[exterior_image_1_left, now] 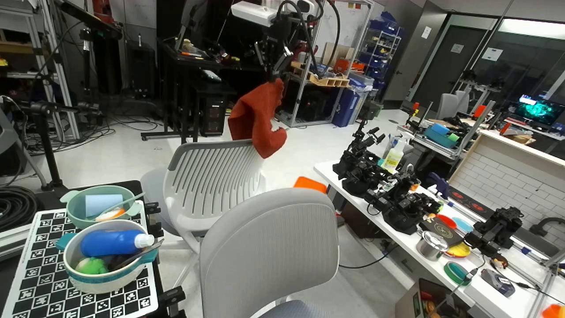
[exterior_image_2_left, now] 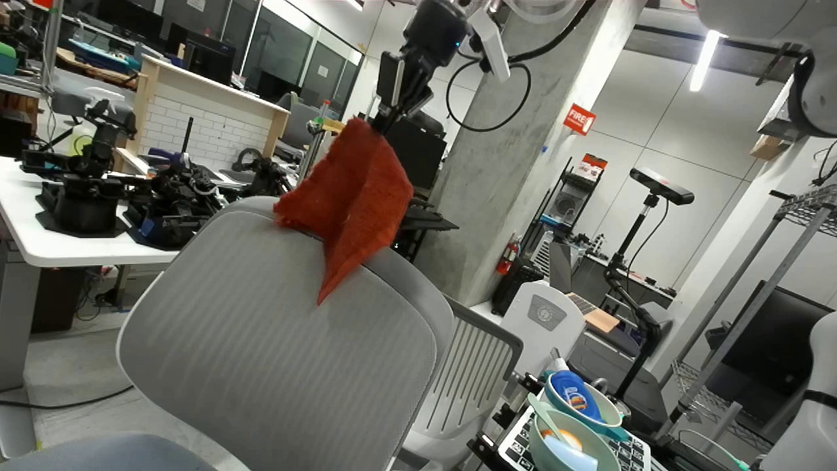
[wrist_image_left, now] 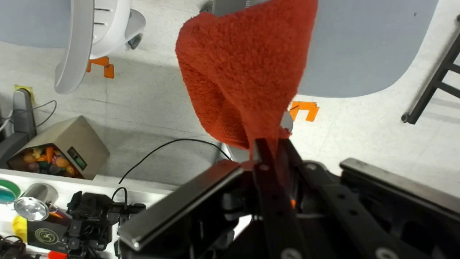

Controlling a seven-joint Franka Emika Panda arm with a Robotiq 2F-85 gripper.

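A rust-red cloth [exterior_image_1_left: 258,119] hangs from my gripper [exterior_image_1_left: 276,74], which is shut on its upper part. In exterior view 1 the cloth drapes by the top edge of the slatted grey chair [exterior_image_1_left: 217,183]; contact cannot be told there. From exterior view 2 the cloth [exterior_image_2_left: 349,192] appears in front of the top edge of the solid-backed grey chair [exterior_image_2_left: 290,337], its lower corner pointing down. Looking from the wrist, the cloth [wrist_image_left: 250,64] spreads out beyond the fingertips and hides part of the floor and chairs below.
Two bowls with items, one a teal bowl [exterior_image_1_left: 79,204], stand on a checkered board [exterior_image_1_left: 39,265] at the left. A white table [exterior_image_1_left: 365,209] with several black robot arms runs along the right. Open floor [exterior_image_1_left: 302,151] lies between the chairs and shelves.
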